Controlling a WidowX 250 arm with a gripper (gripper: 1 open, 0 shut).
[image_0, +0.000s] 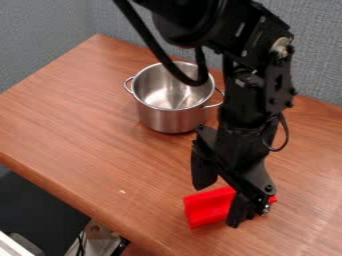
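My black gripper (222, 188) points down at the right of the camera view, open, its fingers apart over a red block (206, 206) lying on the wooden table. Part of the block is hidden behind the gripper. A steel pot (173, 110) with two handles stands behind the gripper, partly covered by the arm.
The wooden table (74, 120) is clear on the left and at the far right. Its front left edge borders a dark gap with cables and pale items below. A grey padded wall (54, 30) runs along the back.
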